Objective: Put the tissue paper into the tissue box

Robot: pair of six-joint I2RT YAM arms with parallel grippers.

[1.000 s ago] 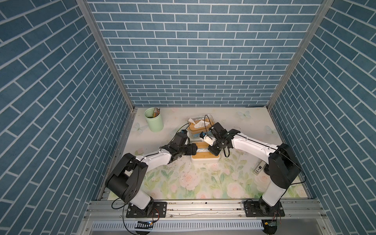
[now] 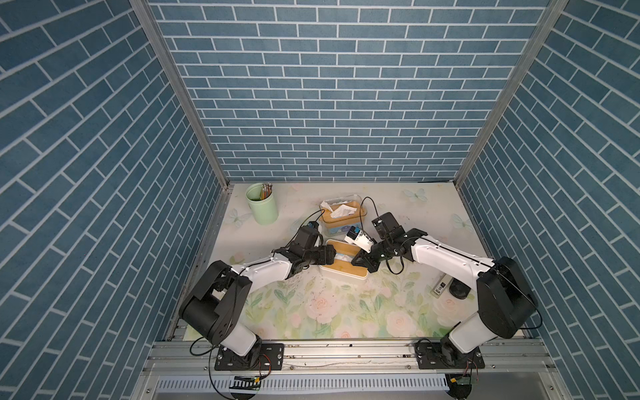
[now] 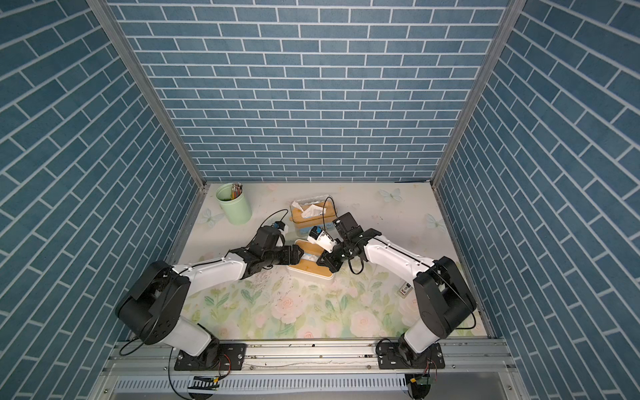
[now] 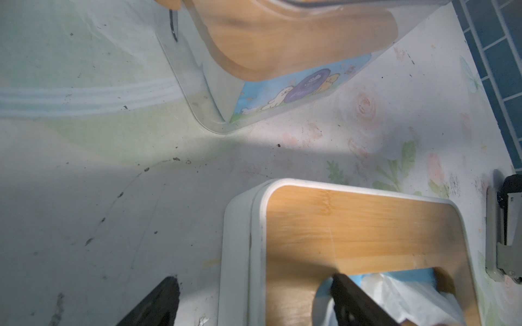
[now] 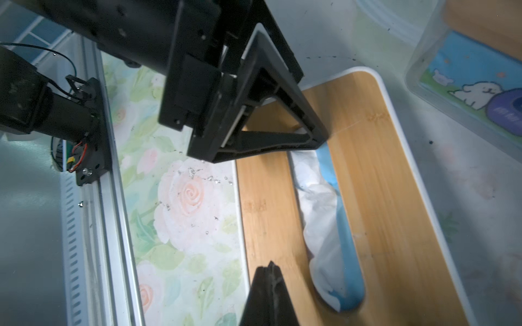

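Observation:
A white tissue box with a bamboo lid [image 5: 391, 179] sits at mid-table, turned slightly askew. Crumpled white tissue paper [image 5: 320, 217] and a blue edge show in the lid's long slot. At the box's left end my left gripper is open, its fingers apart across the white end wall, one fingertip over the slot. My right gripper is shut with nothing between its fingers. Its tips appear over the bamboo at the box's front side, left of the tissue in the right wrist view; contact with the lid cannot be judged.
Close behind stands a clear bin [image 4: 217, 127] with another bamboo lid and a blue cartoon pack. A green pencil cup [image 2: 263, 206] is at back left. At right lie a remote [image 2: 440, 285] and a black object [image 2: 459, 288]. Table room is free in front.
My right gripper closed at the lid's slot but caught none of the tissue paper. The box has rotated, its right end swinging toward the front. The left arm looks still.

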